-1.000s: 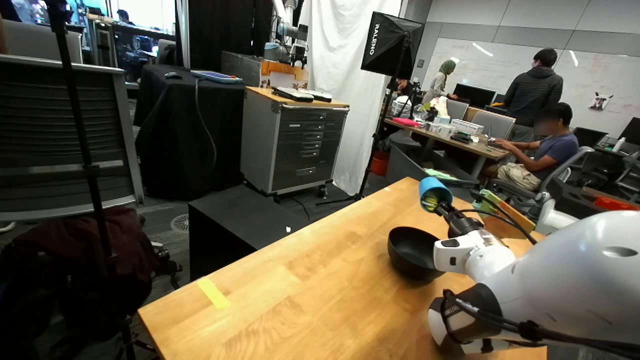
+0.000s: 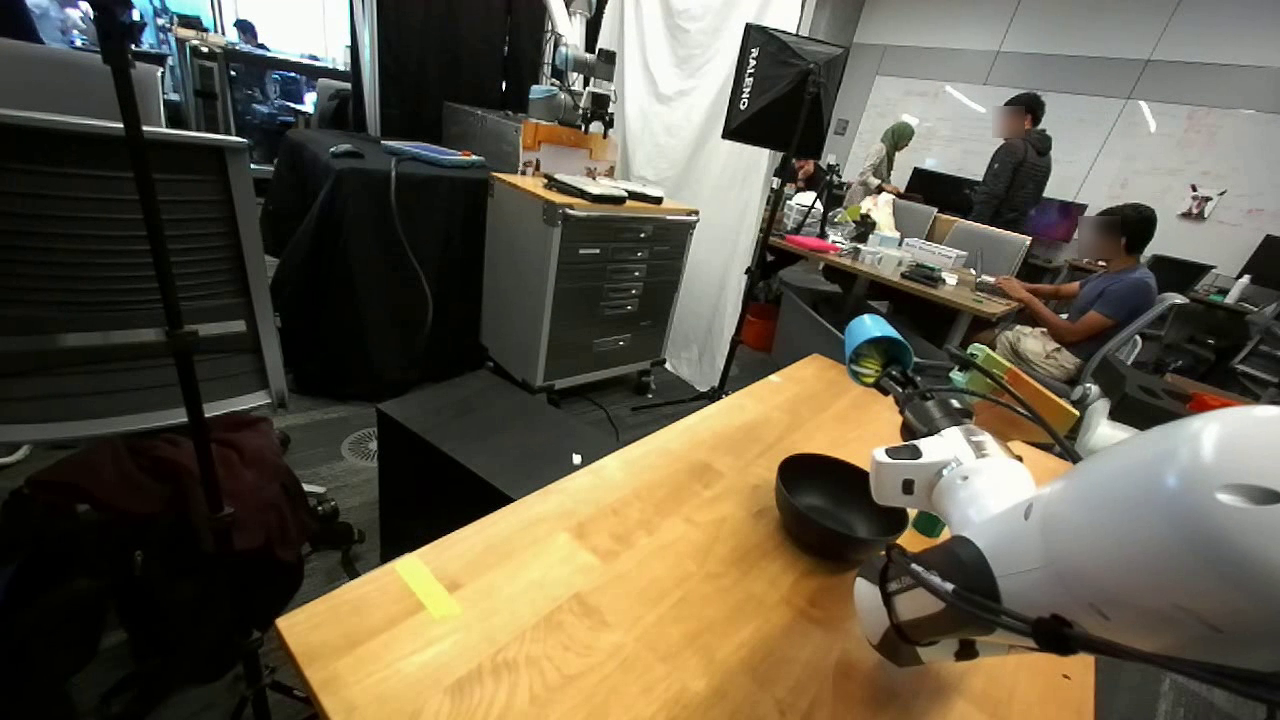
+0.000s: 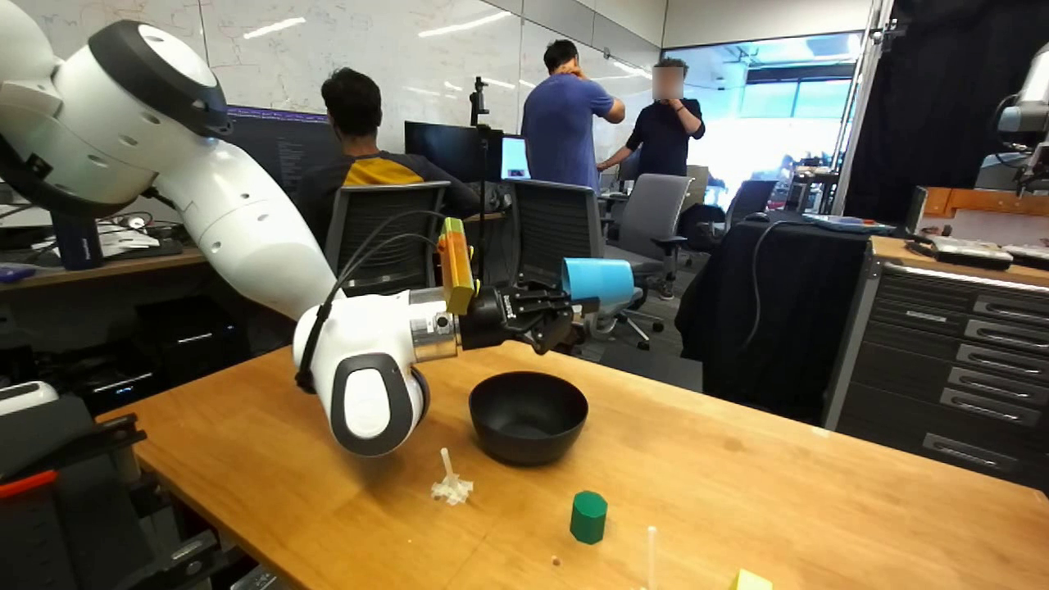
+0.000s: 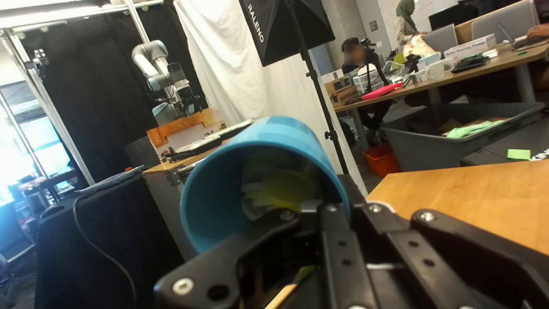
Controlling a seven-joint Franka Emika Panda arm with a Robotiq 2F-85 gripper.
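Observation:
My gripper (image 3: 580,306) is shut on a light blue cup (image 3: 601,280), which is held up above the table's far side. The cup (image 4: 267,134) lies tipped on its side, and its open mouth faces back toward the wrist camera. Something yellowish (image 4: 288,188) shows inside it, too blurred to name. In the wrist view the gripper's fingers reach the cup's rim at its lower right. A black bowl (image 3: 528,418) sits upright on the table, below and a little to the near side of the gripper; its inside looks empty from here.
On the wooden table (image 3: 836,492) a green block (image 3: 589,517) and a thin white peg (image 3: 448,467) stand in front of the bowl. A yellow block (image 3: 751,580) shows at the bottom edge. The table's left half is clear in exterior view 1.
The gripper and cup have risen and shifted slightly right in exterior view 1, the cup still held. The bowl has stayed in place. The green block now shows beside it.

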